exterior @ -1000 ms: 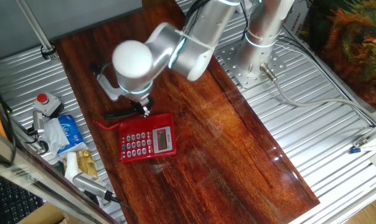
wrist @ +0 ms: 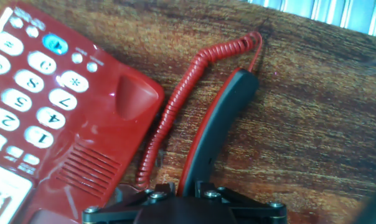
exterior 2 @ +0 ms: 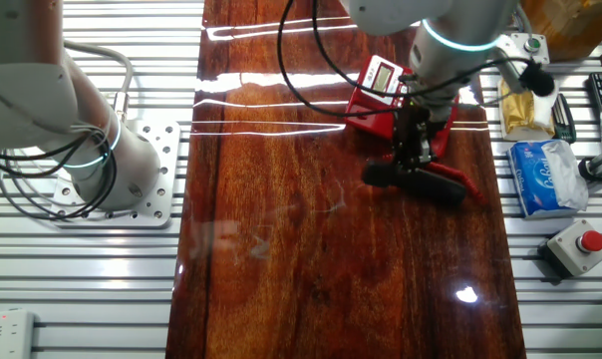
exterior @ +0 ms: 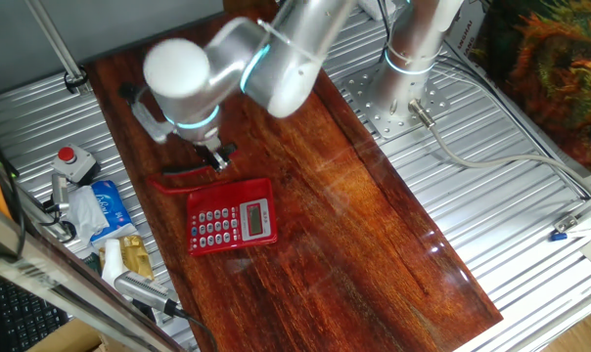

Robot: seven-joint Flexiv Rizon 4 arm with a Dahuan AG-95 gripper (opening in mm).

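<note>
A red telephone base (exterior: 229, 217) lies flat on the wooden board, its keypad and small display facing up. Its black-and-red handset (wrist: 222, 124) is off the base, joined to it by a coiled red cord (wrist: 191, 78). In the wrist view my gripper is shut on the handset, one finger on each side, near the bottom of the picture. Exterior view 2 has the handset (exterior 2: 436, 187) under the gripper, beside the phone; its height above the board is hard to judge. The arm partly covers the phone there.
The wooden board (exterior: 344, 254) is clear to the right of the phone. Off its left edge are a red-topped button box (exterior: 75, 164), a blue-and-white tissue pack (exterior: 110, 209) and a gold packet (exterior: 136, 256). The arm's base (exterior: 398, 98) stands on the slatted metal table.
My gripper has moved away from the phone base, toward the board's far left end, and the handset has moved with it. The phone base stays in place.
</note>
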